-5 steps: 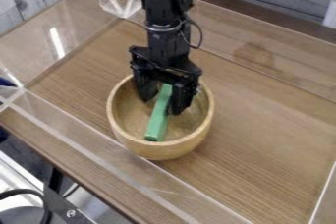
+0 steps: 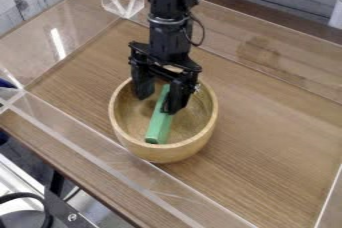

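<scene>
A light wooden bowl (image 2: 135,133) stands on the wooden table, with a green bar-shaped object (image 2: 159,127) lying lengthwise inside it. The black arm comes down from the top of the view, and its gripper (image 2: 163,93) is low over the back half of the bowl, its black fingers on either side near the upper end of the green object. The gripper looks open; whether either finger touches the object cannot be told.
The wooden table (image 2: 261,142) is clear to the right and left of the bowl. Cables and a pale checked surface lie beyond its left edge.
The arm and gripper have shifted slightly over the bowl. The green object stays inside it, at nearly the same place.
</scene>
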